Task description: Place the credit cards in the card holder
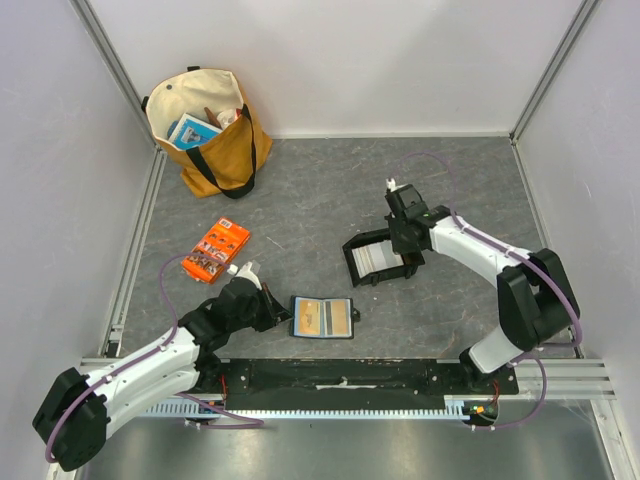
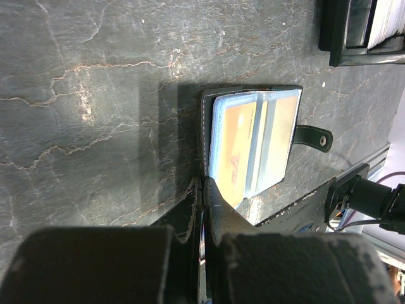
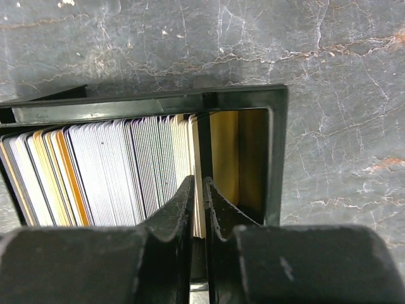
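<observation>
A black card box (image 1: 356,246) packed with upright cards (image 3: 101,171) sits right of centre. My right gripper is shut on cards at the row's end, beside the box's empty end compartment (image 3: 252,164). The open card holder (image 1: 322,316) lies at the front centre, cards showing in its clear sleeves, its strap pointing right. My left gripper is shut just at the holder's left edge, nothing visible between its fingers.
An orange packet (image 1: 214,250) lies at the left, and a yellow tote bag (image 1: 205,130) stands at the back left. The middle and back right of the table are clear.
</observation>
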